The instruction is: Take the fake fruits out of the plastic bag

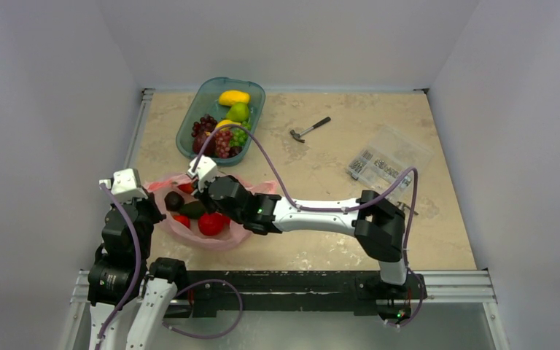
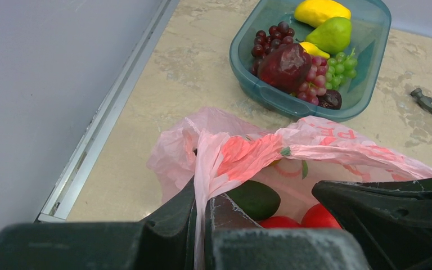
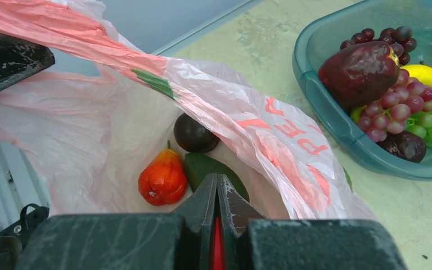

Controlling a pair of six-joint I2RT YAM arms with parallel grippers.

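An open pink plastic bag (image 1: 222, 240) holds fake fruits: a large red one (image 1: 211, 224), a dark green avocado (image 3: 209, 166), a dark round fruit (image 3: 194, 134) and an orange-red one (image 3: 162, 179). At the bag's left edge my left gripper is shut on the pink plastic, which runs up between its fingers. Above the bag's inside is my right gripper, its fingertips closed together in front of the avocado. No fruit is held there; only a strip of red shows through the slit behind the tips.
Behind the bag stands a teal bin (image 1: 187, 125) with several fruits, including a yellow one (image 1: 234, 98) and a green pear (image 1: 238, 112). A hammer (image 1: 310, 130) and a clear parts box (image 1: 389, 159) lie farther right. The middle of the table is bare.
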